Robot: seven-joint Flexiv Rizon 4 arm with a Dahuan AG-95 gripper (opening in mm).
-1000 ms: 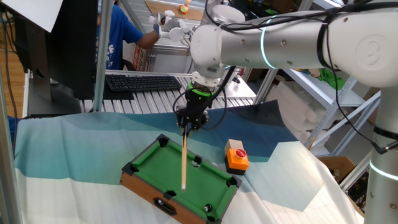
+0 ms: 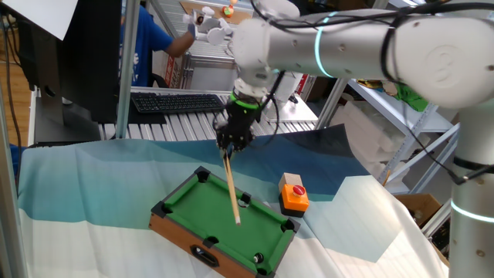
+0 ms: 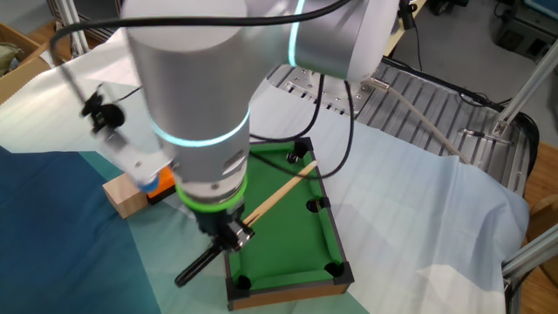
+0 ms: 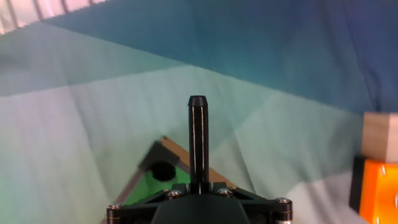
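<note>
My gripper [image 2: 235, 137] is shut on a cue stick, near its dark butt end. The pale wooden shaft of the cue stick [image 2: 232, 193] slants down over the green pool table [image 2: 193, 213], its light tip above the felt. In exterior view 2 the black butt [image 3: 199, 264] sticks out on the other side of my gripper [image 3: 234, 234]. The wrist view shows that butt [image 4: 198, 140] rising from between the fingers. A white ball [image 2: 244, 202] appears beside the shaft, partly hard to make out. One dark ball [image 2: 258, 257] lies near a corner pocket.
An orange box with a red button [image 2: 294, 199] and a wooden block [image 2: 290, 181] stand close to the pool table's right side. Cloth [image 2: 85, 201] covers the work surface, bare to the left. Behind it are a keyboard [image 2: 177, 103] and a person [image 2: 154, 46].
The cue's tip has swung right and a little up in exterior view 1, while my gripper has shifted slightly left and up. The pool table and the orange box have stayed put.
</note>
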